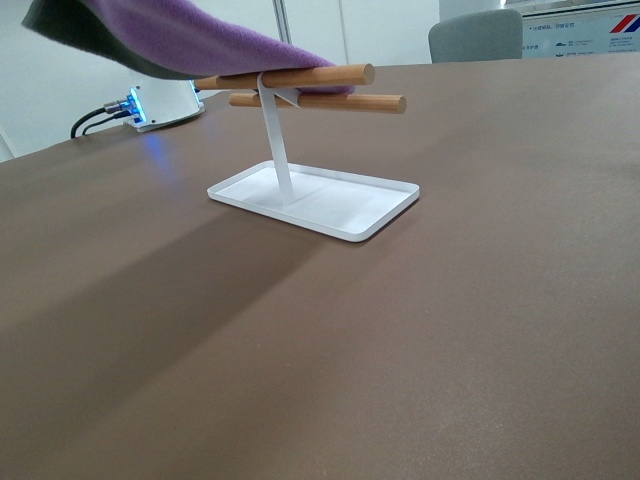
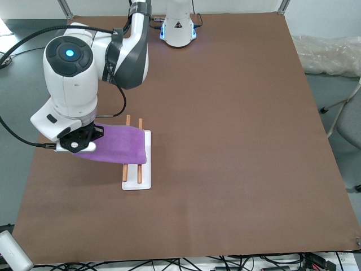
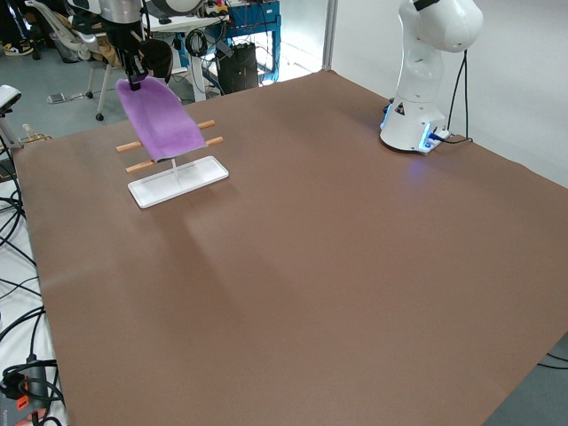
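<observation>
A purple cloth [image 2: 121,144] drapes over the upper part of a small rack with two wooden bars [image 1: 330,76] on a white tray [image 1: 350,210]. In the right camera view the cloth [image 3: 164,120] hangs from the black gripper [image 3: 135,80], which pinches its raised end above and behind the rack, while the other end rests across the bars. In the left camera view the gripper is mostly hidden under the white arm housing. In the top view the cloth [image 1: 200,40] rises to the upper left with a dark underside.
The white arm base [image 2: 177,31] stands at the table's edge. The wide brown tabletop [image 2: 237,141] is otherwise clear. Cables lie along one edge, off the table.
</observation>
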